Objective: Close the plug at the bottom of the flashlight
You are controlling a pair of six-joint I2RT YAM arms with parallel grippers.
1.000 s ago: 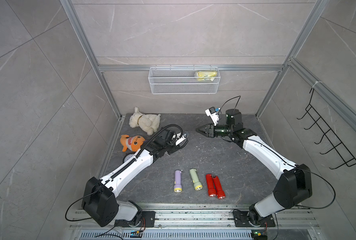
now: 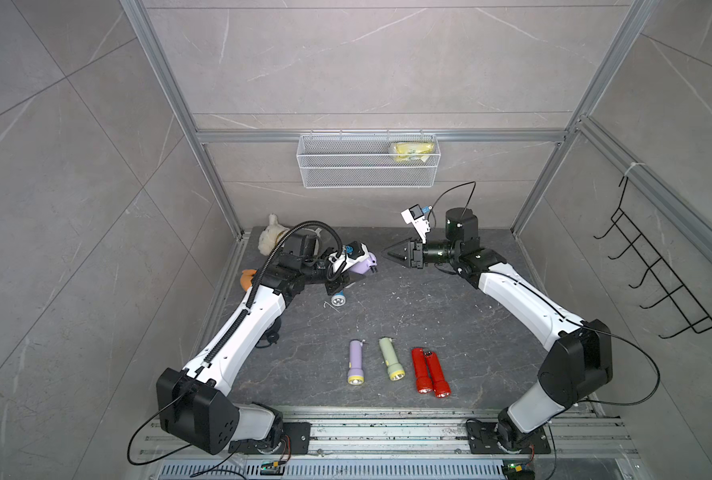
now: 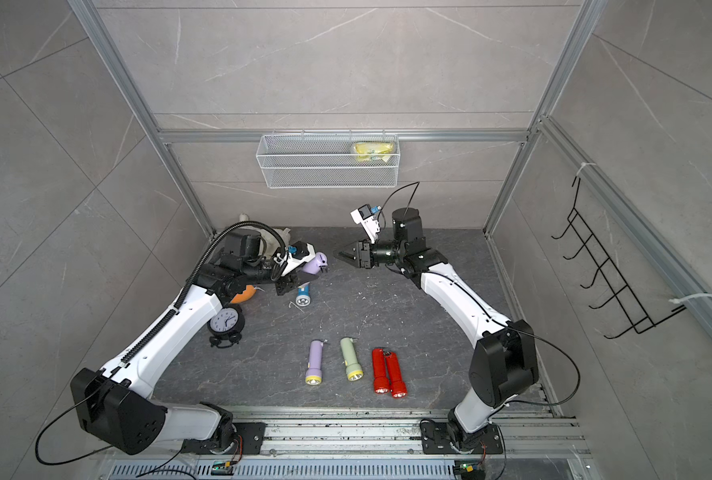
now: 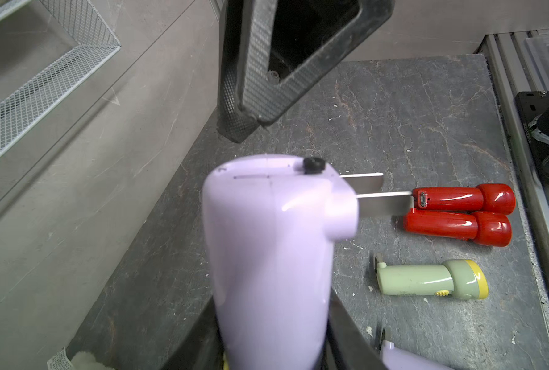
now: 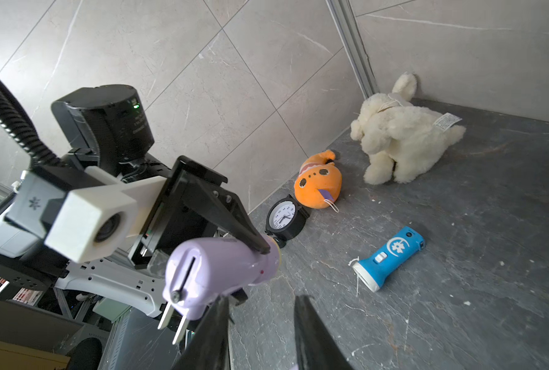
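Note:
A lavender flashlight [image 4: 268, 246] is held in my left gripper [image 2: 347, 276], raised over the upper middle of the table. Two metal plug prongs [image 4: 382, 203] stick out from the side of its end, seen in both wrist views. My right gripper [image 2: 396, 254] hangs just right of it, partly open and empty, fingertips toward the flashlight but apart. A blue flashlight [image 5: 388, 259] lies on the table below.
Lavender [image 2: 356, 360], green [image 2: 392, 358] and two red flashlights [image 2: 429, 372] lie near the front. A plush rabbit [image 5: 404, 141], orange toy [image 5: 317, 185] and clock [image 5: 282, 215] are at left. A wire basket [image 2: 368, 168] hangs behind.
My left gripper has risen and turned with the flashlight, exposing it more in the top left view. My right gripper has shifted slightly left and up.

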